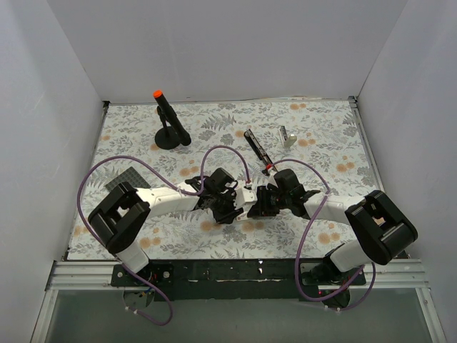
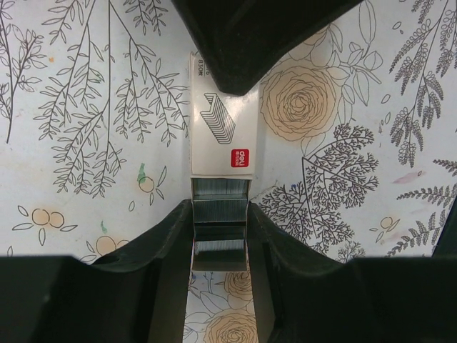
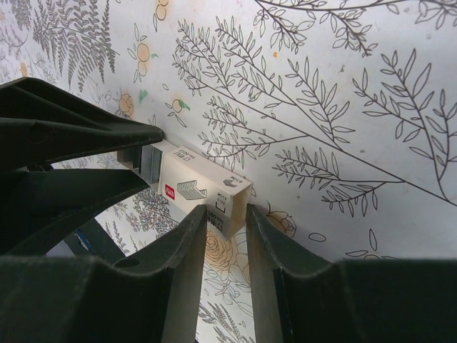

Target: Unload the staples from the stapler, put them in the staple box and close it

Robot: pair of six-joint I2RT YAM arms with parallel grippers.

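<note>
My left gripper is shut on the metal staple strips (image 2: 220, 200) in a white "deli" staple box (image 2: 223, 132), whose tray end sticks out toward it. From the other end, the right gripper has its fingertips at the box (image 3: 196, 182); how far they are closed is hard to tell. In the top view both grippers meet low in the middle of the table. The long black and red tool (image 1: 257, 147) behind them looks like the stapler.
A small white and grey object (image 1: 287, 138) lies at the back right. A black stand (image 1: 171, 128) is at back left, a dark grey mat (image 1: 128, 179) at the left. The table (image 1: 128, 236) is clear at front left.
</note>
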